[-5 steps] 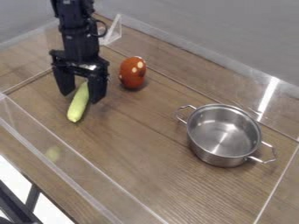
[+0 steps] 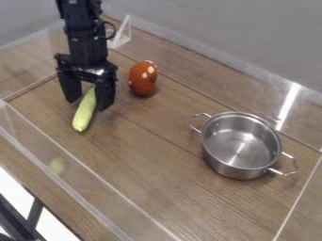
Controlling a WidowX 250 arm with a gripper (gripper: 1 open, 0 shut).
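Observation:
A black robot arm reaches down from the upper left, ending in my gripper (image 2: 87,87), whose two dark fingers straddle the upper end of a pale yellow-green, elongated vegetable (image 2: 83,117) lying on the wooden table. Whether the fingers are closed on it is unclear. A reddish-orange egg-shaped object (image 2: 142,79) stands to the right of the gripper.
A steel pot (image 2: 239,147) with two handles sits on the right side of the wooden table (image 2: 164,188). The middle and front of the table are clear. A light wall runs along the back right.
My gripper has shifted very slightly, a little to the right. The vegetable, the orange object and the pot look unmoved.

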